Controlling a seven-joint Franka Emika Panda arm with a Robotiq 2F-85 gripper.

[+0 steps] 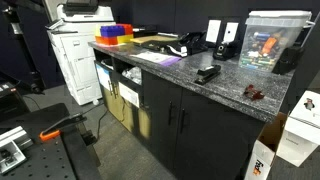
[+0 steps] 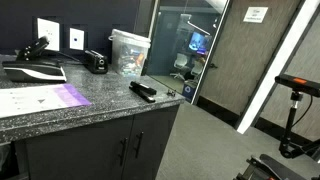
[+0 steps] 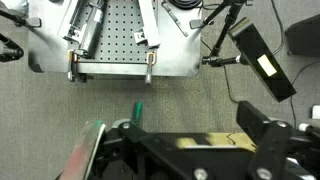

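Observation:
Dark parts of my gripper fill the lower edge of the wrist view, blurred and close to the lens. Whether its fingers are open or shut does not show. Below the camera are carpet and a perforated metal plate [image 3: 118, 50]; no countertop object appears there. On the speckled counter [image 1: 185, 75] lies a black stapler [image 1: 206, 74], also seen as a stapler [image 2: 142, 91] in exterior view 2. A clear lidded bin [image 1: 270, 42] with colourful contents stands near the wall. Small dark glasses-like items [image 1: 253, 92] lie near the counter's right end.
Red, yellow and blue blocks [image 1: 113, 33] sit at the counter's far end. A paper sheet [image 2: 42, 98] lies flat on the counter. An open cardboard box [image 1: 298, 132] stands on the right. Bare floor [image 1: 125, 155] lies before the black cabinets.

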